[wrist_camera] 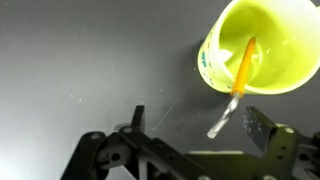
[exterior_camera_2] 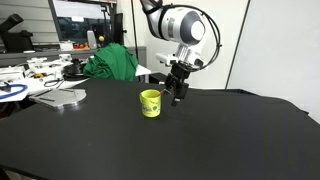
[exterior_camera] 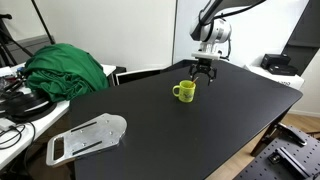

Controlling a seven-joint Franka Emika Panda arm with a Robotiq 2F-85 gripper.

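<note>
A yellow-green mug [exterior_camera: 185, 92] stands upright on the dark table. In the wrist view a thin orange stick [wrist_camera: 242, 68] leans inside the mug [wrist_camera: 290, 40] and pokes out over its rim, its pale end towards my fingers. My gripper is open, with its fingers on either side of that end and nothing gripped. From the second exterior view, the gripper [exterior_camera_2: 175, 95] is just right of the mug [exterior_camera_2: 150, 103], about level with its upper part. Any contact between the fingers and the stick cannot be made out.
A silver metal plate [exterior_camera: 88, 138] lies at the table's left. A green cloth heap [exterior_camera: 62, 74] sits behind it by the wall. The table around and in front of the mug is clear.
</note>
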